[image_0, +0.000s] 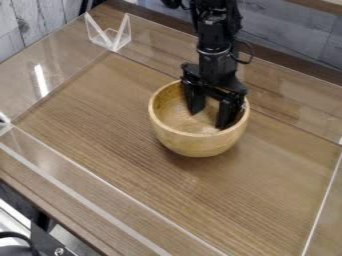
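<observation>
A tan bowl (190, 135) sits on the wooden table (94, 150), right of centre. My black gripper (213, 100) reaches down from the top into the bowl, its fingers spread open at the back and right of the bowl's inside. Dark shapes there blend with the fingers, so I cannot tell whether anything else lies among them.
A white wire or plastic holder (110, 30) stands at the back left. The table is clear to the left, front and right of the bowl. Dark gaps show beyond the table's left edge.
</observation>
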